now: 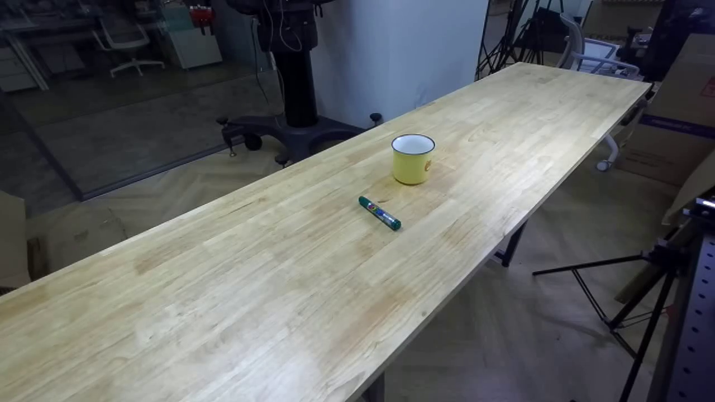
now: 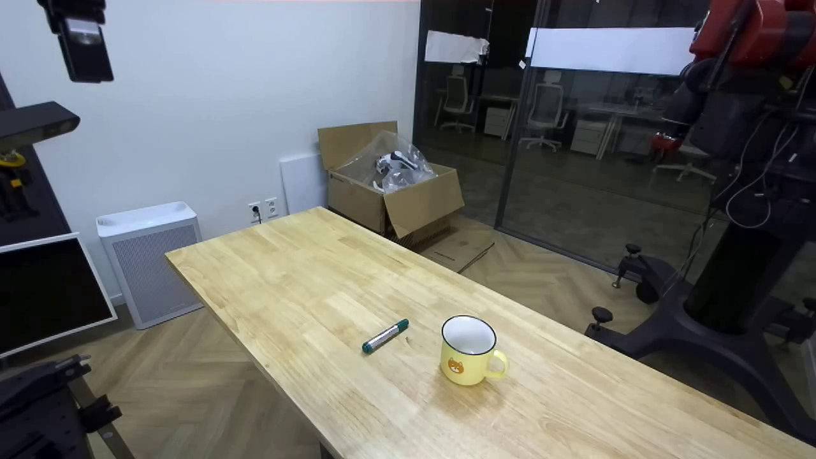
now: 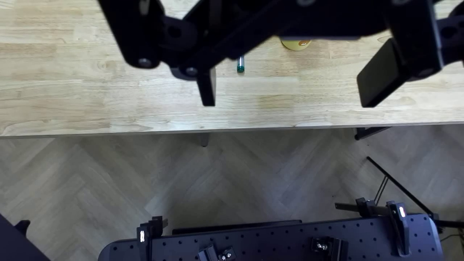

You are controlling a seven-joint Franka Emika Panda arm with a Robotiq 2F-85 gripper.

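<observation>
A green-capped marker [image 1: 380,213] with a silver label lies on the wooden table, a short way from a yellow mug [image 1: 410,164] with a white inside and dark rim. The mug stands upright and looks empty; its handle and a small cartoon face show in exterior view 2, where the marker [image 2: 386,336] lies left of the mug [image 2: 463,366]. In the wrist view my gripper is open, fingers wide apart, with nothing between them. It partly hides the marker [image 3: 240,65] and most of the mug [image 3: 295,45], both on the table beyond it.
The long table [image 1: 221,295] is otherwise clear. A black perforated platform [image 3: 278,241] with clamps stands across a floor gap from the table edge. A tripod [image 1: 637,295] stands beside the table, and an open cardboard box [image 2: 367,200] sits past its far end.
</observation>
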